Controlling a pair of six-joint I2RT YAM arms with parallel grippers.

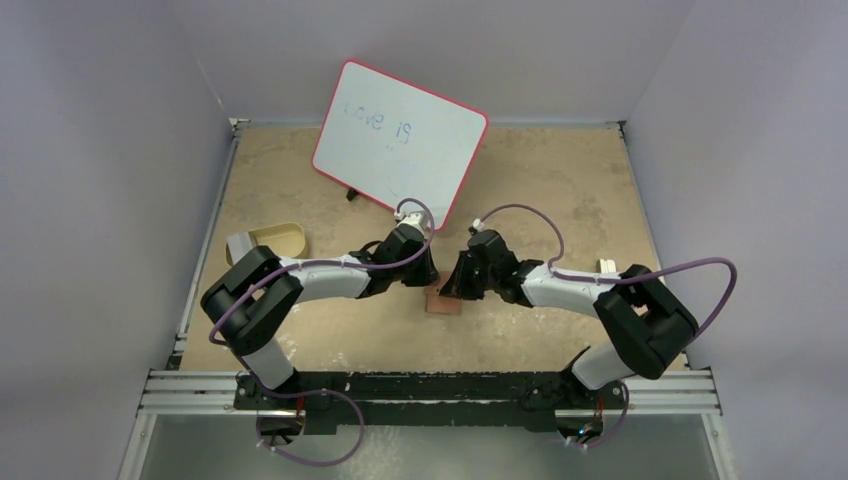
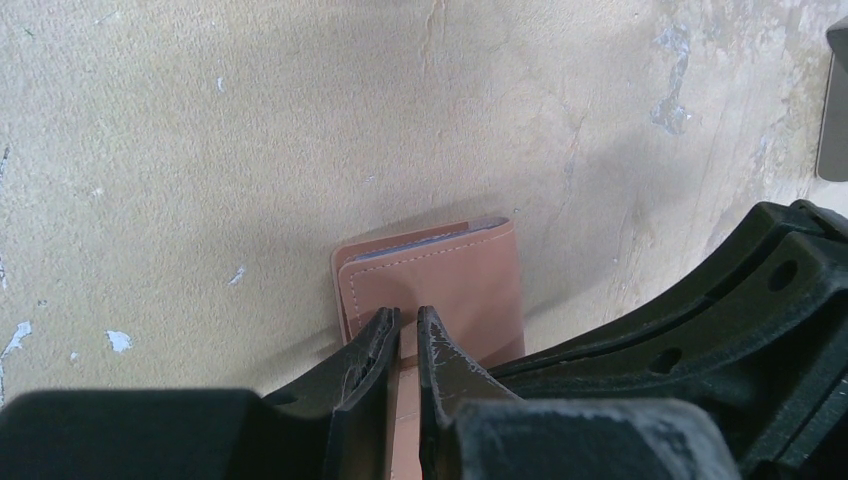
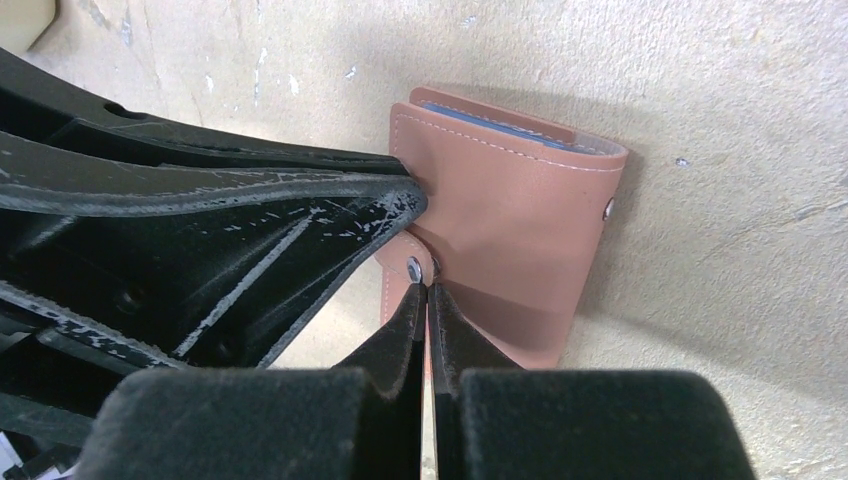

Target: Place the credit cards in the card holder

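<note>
The pinkish-brown leather card holder (image 1: 443,305) lies on the table beneath both grippers. A blue edge (image 3: 500,125) shows inside its open top; whether that is a card or lining I cannot tell. My left gripper is open by a narrow gap over the holder, whose leather (image 2: 440,285) shows between and beyond the fingers. The fingertips of my right gripper meet at the rounded end of the strap (image 3: 415,255), beside its metal snap. Whether the thin strap is caught between them is hidden. No loose card can be made out.
A whiteboard (image 1: 395,135) with a red rim stands tilted behind the arms. At the left is a beige tray (image 1: 285,240) with a greyish-white thing beside it. A small white object (image 1: 607,266) lies at the right. Both grippers crowd together; the front table is clear.
</note>
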